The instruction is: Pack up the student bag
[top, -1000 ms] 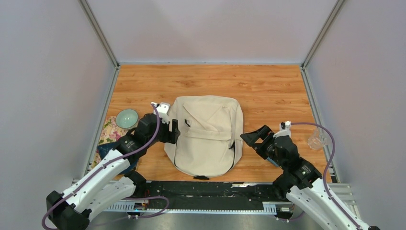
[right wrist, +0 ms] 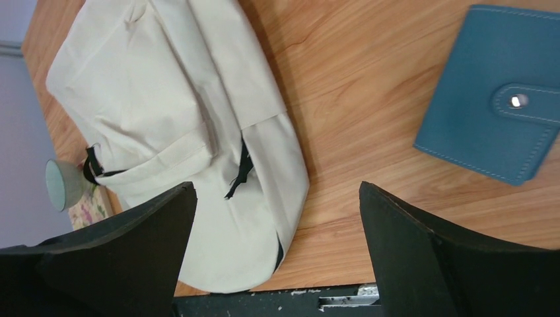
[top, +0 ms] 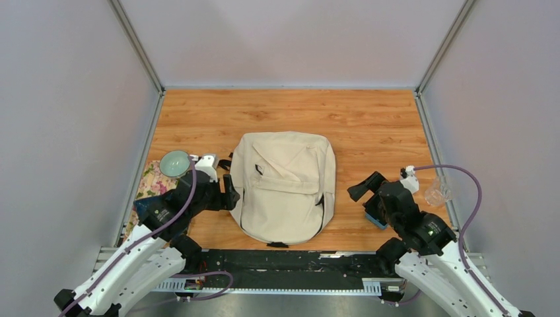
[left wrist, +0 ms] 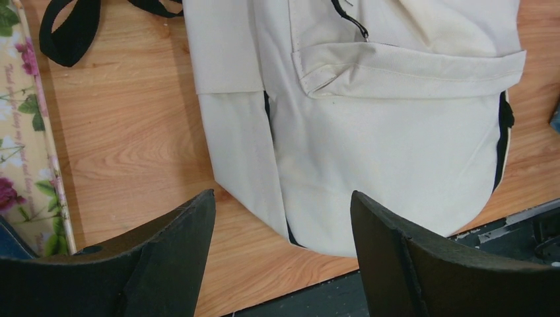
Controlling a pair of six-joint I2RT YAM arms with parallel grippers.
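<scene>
A cream backpack (top: 280, 185) lies flat in the middle of the wooden table, front pocket up, with black zip pulls. My left gripper (top: 228, 193) is over its left side, fingers apart, with nothing between them in the left wrist view. My right gripper (top: 363, 188) is open and empty right of the backpack, above a blue leather item with a snap strap (right wrist: 475, 132), mostly hidden under the arm in the top view. At left lie a floral-covered item (top: 152, 178) and a dark blue item (left wrist: 13, 241), partly hidden by the left arm.
A pale green bowl (top: 174, 162) sits at the back left by the floral item. A clear cup (top: 437, 193) stands at the right edge. The back of the table is otherwise bare wood (top: 287, 109). The black front edge (top: 284, 264) runs below the backpack.
My left gripper has moved slightly down and left. My right gripper has shifted right, away from the backpack. The backpack lies in the same place.
</scene>
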